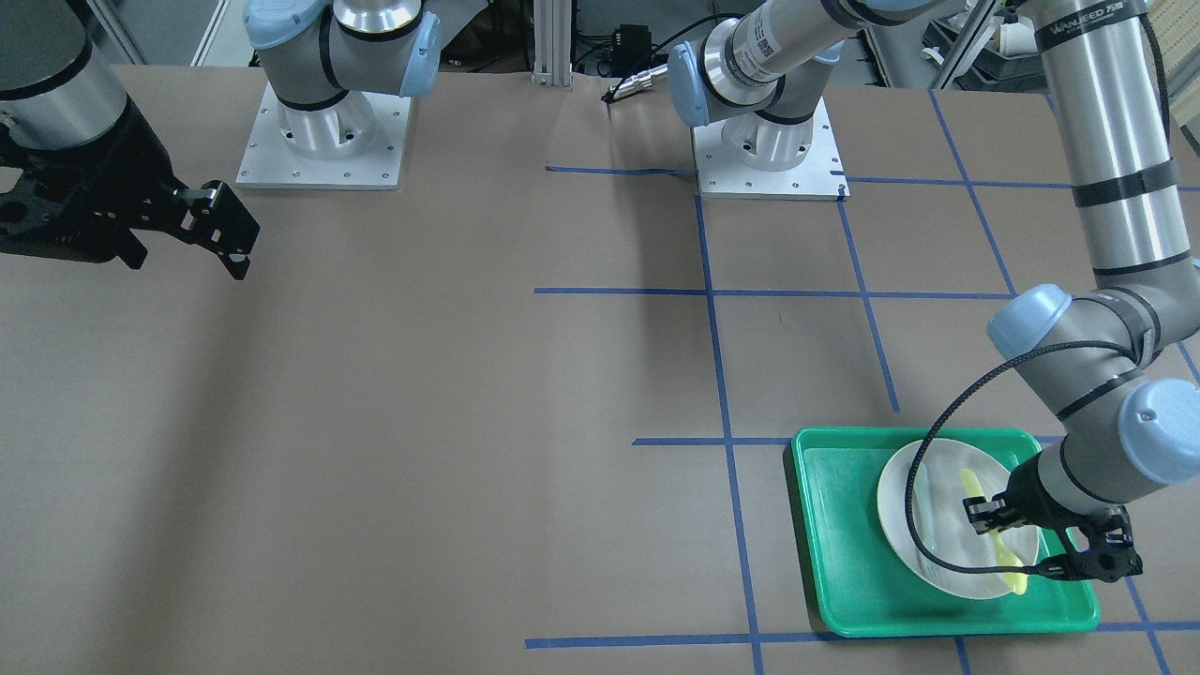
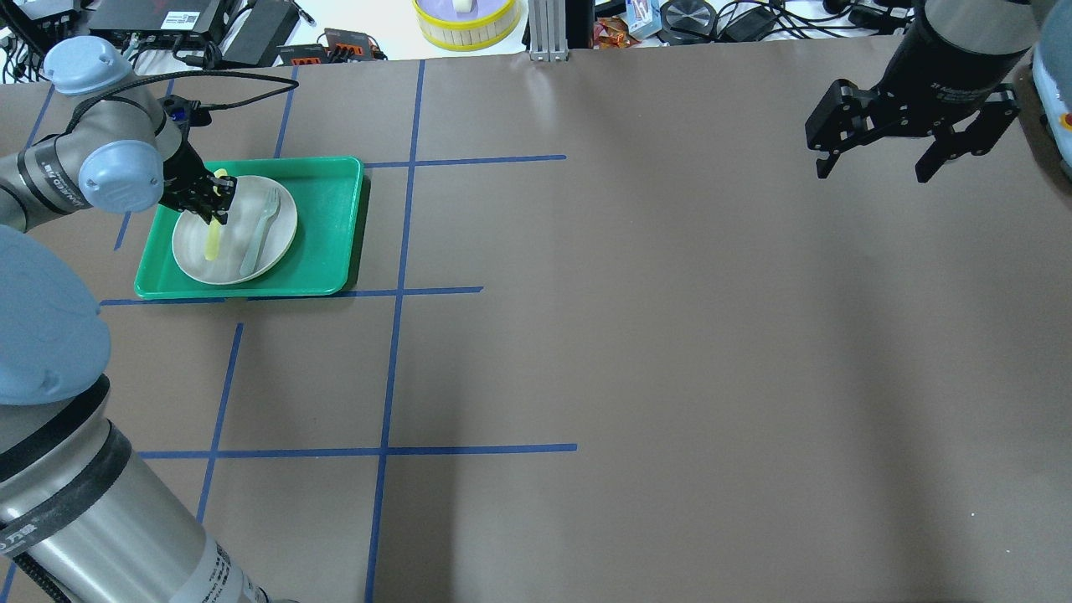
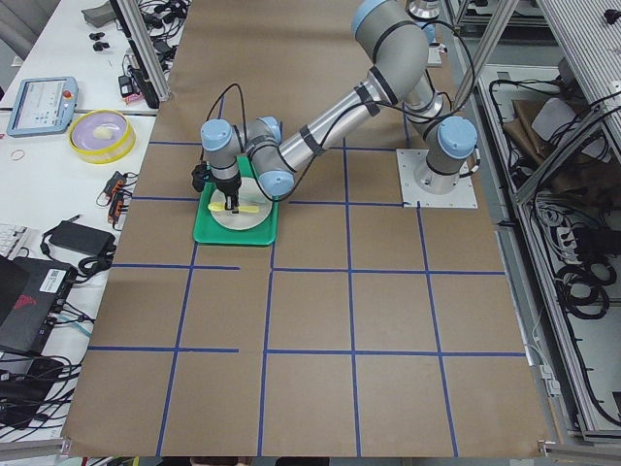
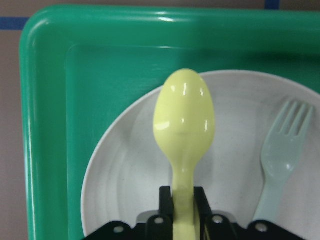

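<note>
A green tray (image 1: pixel 838 540) holds a white plate (image 1: pixel 908 562) at the lower right of the front view. On the plate lies a pale mint fork (image 4: pixel 280 157) and, held above it in my gripper, a pale yellow spoon (image 4: pixel 184 120). My gripper is over the plate, its black fingers on either side of the spoon's handle, bowl toward the top of the wrist view. The fingers press on the handle. The top view shows the spoon (image 2: pixel 213 241) partly under the gripper, left of the fork (image 2: pixel 260 231).
Another black gripper (image 1: pixel 214 225) hangs at the upper left of the front view, and other arm bases (image 1: pixel 765 169) stand along the back edge. Blue tape lines grid the table (image 1: pixel 394 450), whose middle is clear. Cables and devices clutter a side bench (image 3: pixel 78 155).
</note>
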